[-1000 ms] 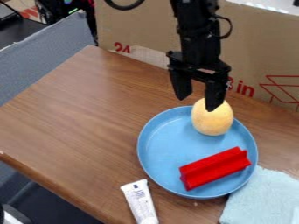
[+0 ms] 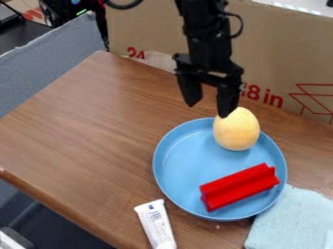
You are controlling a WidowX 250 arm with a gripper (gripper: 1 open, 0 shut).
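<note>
My black gripper [image 2: 208,98] hangs open above the back of a blue plate [image 2: 185,165], its fingers just over and to the left of a pale yellow rounded object [image 2: 237,131] on the plate. Nothing shows between the fingers. A red block-like object [image 2: 239,185] lies on the front right of the same plate.
A white tube [image 2: 155,225] lies in front of the plate, and a pale cloth [image 2: 293,224] sits at the front right. A cardboard panel [image 2: 289,68] stands behind. The left of the wooden table [image 2: 78,126] is clear.
My gripper has shifted slightly left. The objects on the table have not visibly moved.
</note>
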